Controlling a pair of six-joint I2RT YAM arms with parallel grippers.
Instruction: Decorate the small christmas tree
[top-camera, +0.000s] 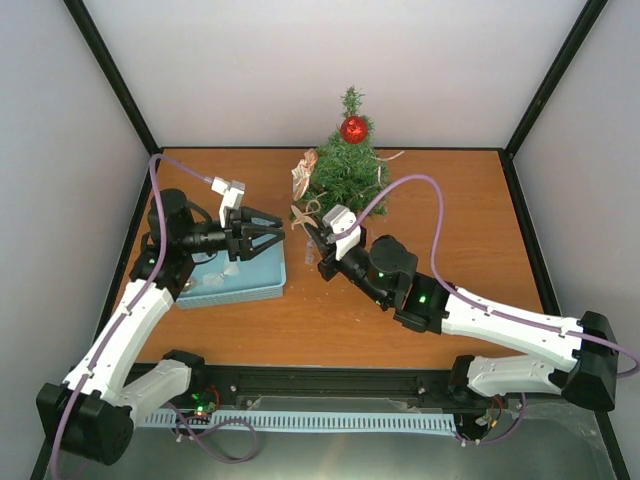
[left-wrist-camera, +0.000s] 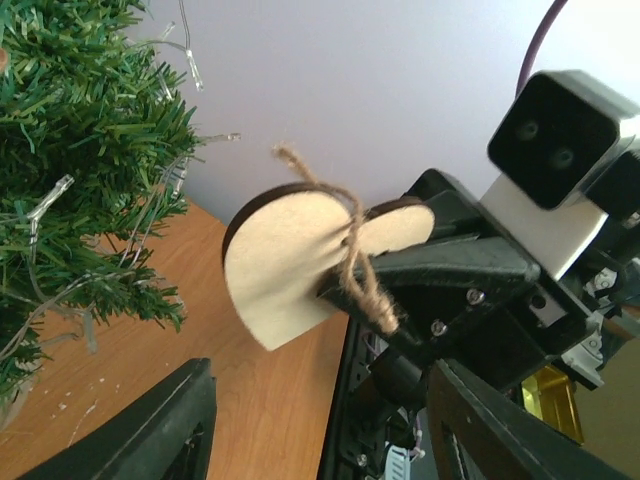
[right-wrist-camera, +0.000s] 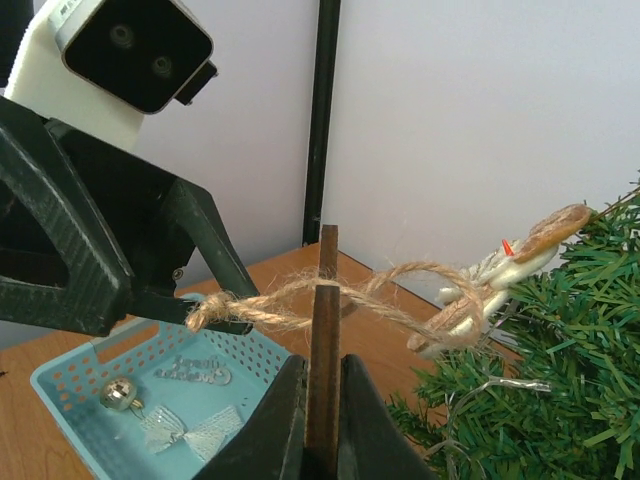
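The small green tree (top-camera: 345, 180) stands at the back middle, a red ball (top-camera: 354, 130) near its top and a brown and white ornament (top-camera: 304, 174) on its left side. My right gripper (top-camera: 314, 234) is shut on a flat wooden heart (left-wrist-camera: 285, 250) with a twine loop (right-wrist-camera: 420, 270). Edge-on in the right wrist view, the heart sits upright between the fingers, its loop spreading to both sides. Left of it, my left gripper (top-camera: 280, 232) stands open, nothing between its fingers; the heart hangs ahead of it, apart. Another ornament (right-wrist-camera: 500, 275) hangs on the tree's branches.
A light blue basket (top-camera: 235, 296) lies below the left gripper, holding a gold ball (right-wrist-camera: 119, 393), a silvery bow (right-wrist-camera: 195, 432) and clear pieces (right-wrist-camera: 195, 371). Clear light strings (left-wrist-camera: 40, 205) stick out from the branches. The table's right side is free.
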